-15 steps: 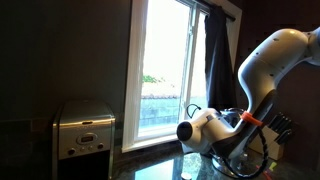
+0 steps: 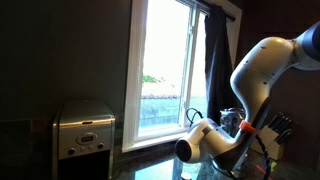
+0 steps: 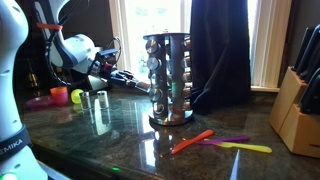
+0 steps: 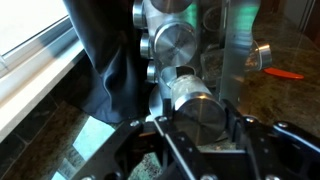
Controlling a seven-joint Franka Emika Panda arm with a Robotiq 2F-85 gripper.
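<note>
A round metal spice rack [image 3: 171,80] stands on the dark counter, its tiers filled with jars laid on their sides. In the wrist view my gripper is shut on a spice jar [image 4: 186,90], whose round dark end [image 4: 200,118] faces the camera. The jar's far end reaches up to the rack [image 4: 177,43]; whether it sits in a slot cannot be told. From the side, the gripper comes in at the rack's left, at about mid-height, with the jar mostly hidden there. In the first exterior view the fingers are out of sight.
A dark curtain [image 3: 222,55] hangs behind the rack. Right of it lie a red utensil [image 3: 193,141], a purple one [image 3: 225,139] and a yellow one [image 3: 247,147], before a knife block [image 3: 300,115]. An orange cup stands left. A coffee maker [image 2: 85,140] is apart.
The arm's wrist has come down over the last second. The coffee maker and window surroundings look unchanged.
</note>
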